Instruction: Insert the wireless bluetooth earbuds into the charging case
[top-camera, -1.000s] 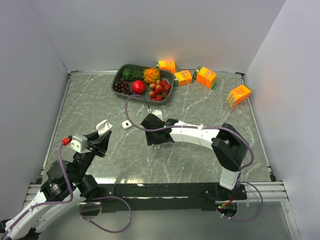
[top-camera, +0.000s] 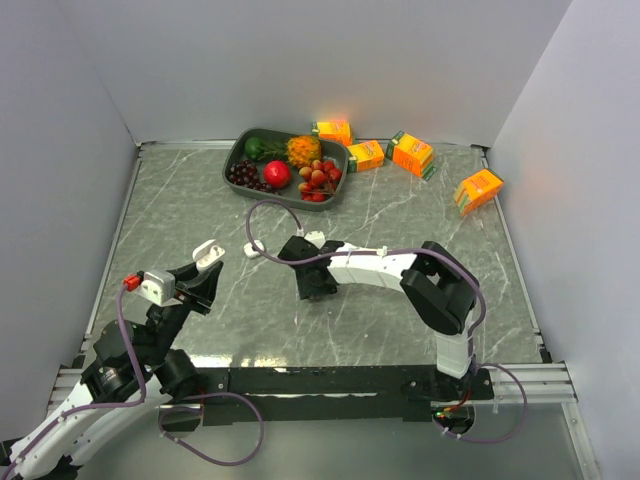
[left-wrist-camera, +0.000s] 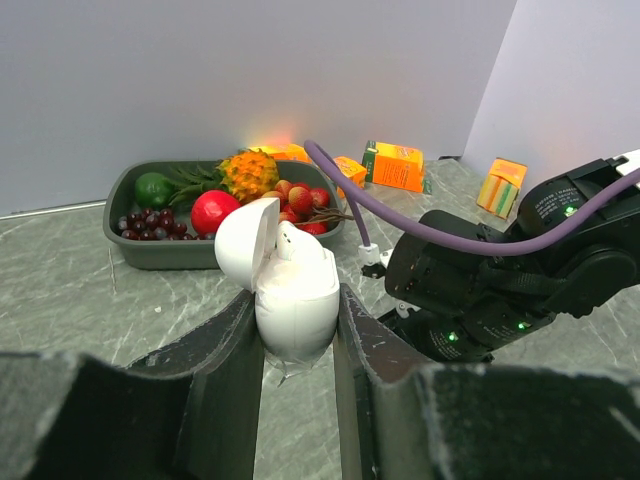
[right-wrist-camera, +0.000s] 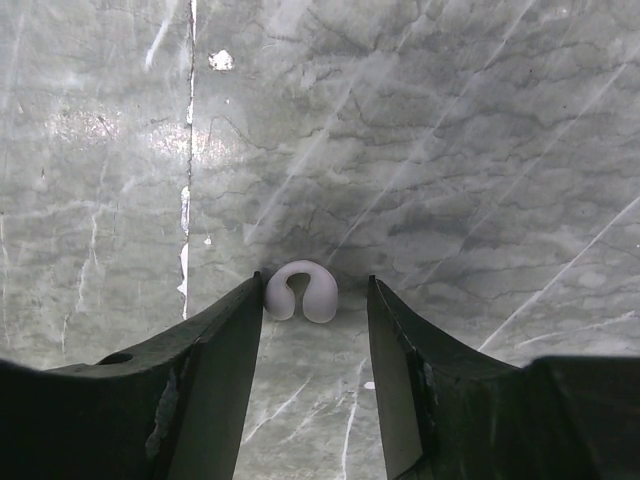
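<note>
My left gripper is shut on the white charging case (left-wrist-camera: 295, 300), held raised with its lid open; from above, the case (top-camera: 208, 255) is at the left of the table. My right gripper is low over the marble, fingers apart around a small white U-shaped earbud (right-wrist-camera: 318, 298) lying between them, the left fingertip very close to it. In the top view, the right arm hides that earbud. A small white object (top-camera: 254, 249) lies on the table between the two grippers.
A grey tray (top-camera: 232, 185) of fruit stands at the back centre. Several orange boxes (top-camera: 410, 153) lie at the back and right. The table (top-camera: 160, 220) is clear at the left and front centre; walls enclose the sides and back.
My right arm has moved slightly toward the front and left, coming down over the small piece that showed beneath it earlier. The left arm and case have not moved.
</note>
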